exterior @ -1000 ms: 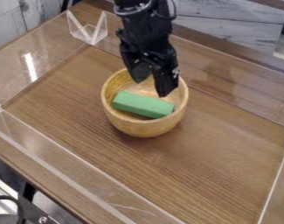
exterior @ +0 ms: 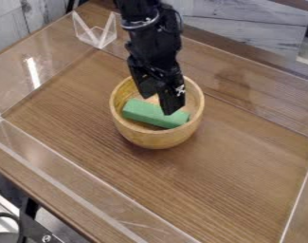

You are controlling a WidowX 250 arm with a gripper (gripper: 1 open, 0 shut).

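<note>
A black robot gripper (exterior: 157, 91) reaches down from the top centre over a round tan bowl (exterior: 156, 140). A green rectangular block (exterior: 154, 115) lies in the bowl, its upper side close below the gripper's fingers. The gap between the fingertips is hard to make out, so whether the gripper is open or shut is unclear.
The wooden table (exterior: 194, 190) is clear around the bowl, especially to the front and right. A clear plastic object (exterior: 96, 27) stands at the back left. A pale marbled wall runs along the back right, and a dark cable lies at the lower left corner.
The gripper has moved a little left and down over the bowl and turned slightly. The bowl and green block look about where they were.
</note>
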